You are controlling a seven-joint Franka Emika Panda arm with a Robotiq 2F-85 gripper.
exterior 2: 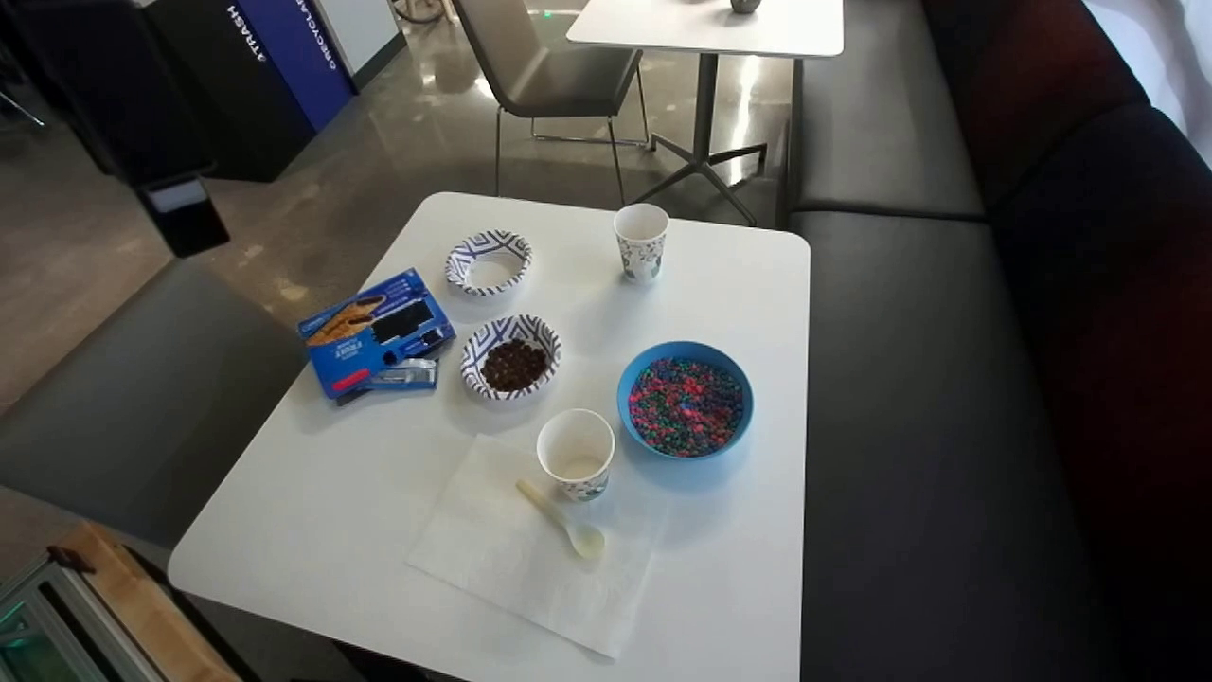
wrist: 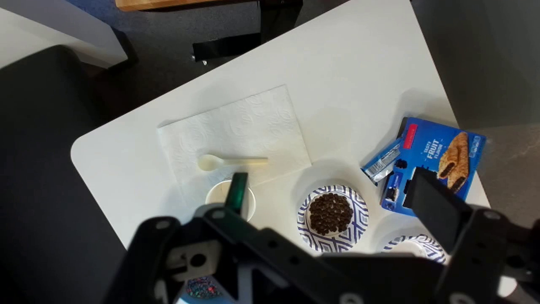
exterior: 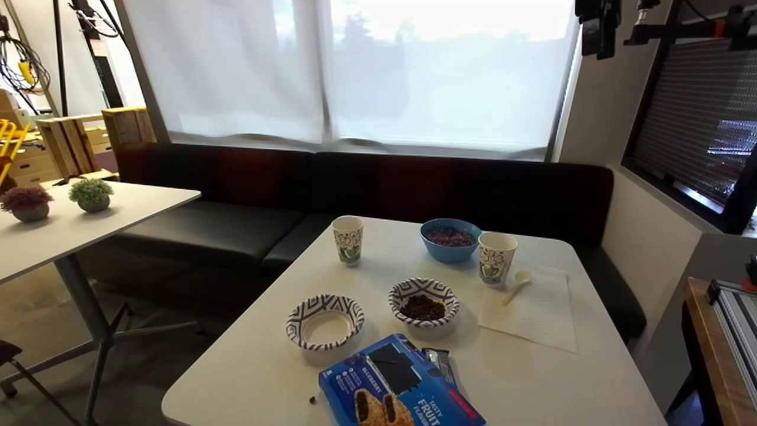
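High over the table, my gripper stands open, its two fingers wide apart with nothing held between them. Below it in the wrist view lies a patterned paper bowl [wrist: 358, 230] with dark brown beans inside. A second patterned bowl [exterior: 293, 328] looks empty. A pale spoon [exterior 2: 547, 507] rests on a white paper napkin [exterior 2: 489, 585], beside a paper cup [exterior 2: 576, 455]. Another paper cup [exterior: 348, 241] stands apart on the table. The blue bowl [exterior: 454, 252] holds small multicoloured pieces. A blue snack box [wrist: 440, 157] lies on its side.
A wrapped bar [exterior 2: 409, 374] sticks out from beside the box. One small dark bit [exterior: 312, 400] lies near the table's edge. Bare white tabletop [exterior 2: 329, 511] shows around the napkin. Black bench seating [exterior 2: 898, 455] borders the table.
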